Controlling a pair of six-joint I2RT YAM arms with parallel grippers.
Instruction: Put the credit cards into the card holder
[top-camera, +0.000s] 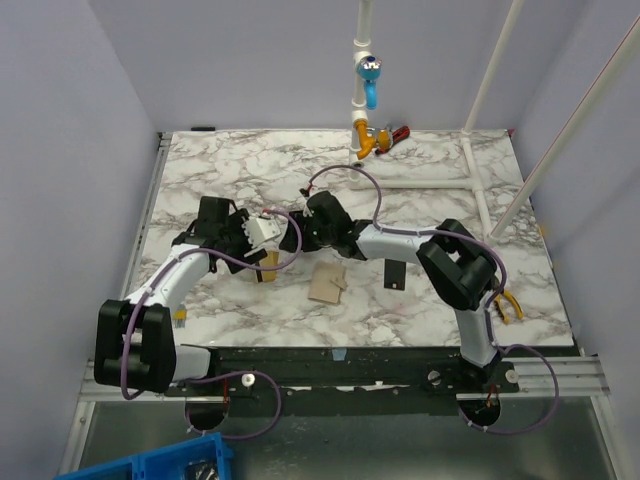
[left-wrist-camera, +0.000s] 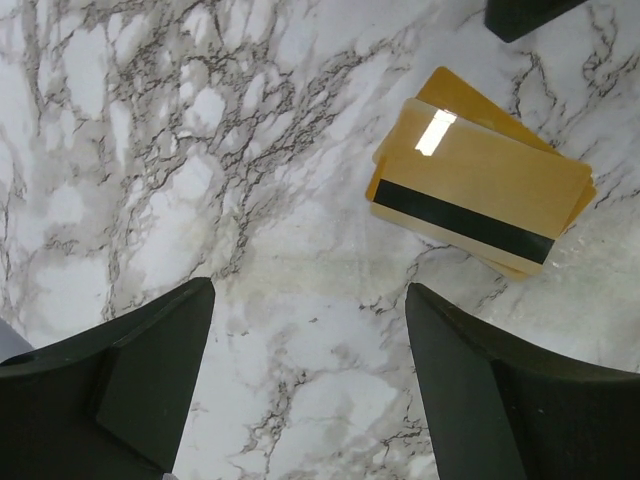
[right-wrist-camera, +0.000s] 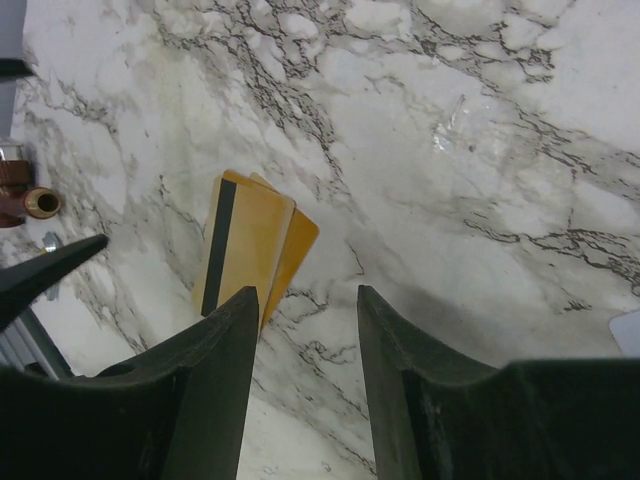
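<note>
A small stack of gold credit cards with a black stripe lies on the marble table, also seen in the right wrist view (right-wrist-camera: 245, 250). My left gripper hangs beside the cards, part open with nothing between its fingers. My right gripper is to the right of them, also open and empty. A black flat object (top-camera: 395, 274) lies right of centre; whether it is the card holder I cannot tell.
A tan flat piece (top-camera: 325, 283) lies between the arms at the front. White pipework (top-camera: 420, 183) with taps occupies the back right. Yellow pliers (top-camera: 510, 305) lie at the right.
</note>
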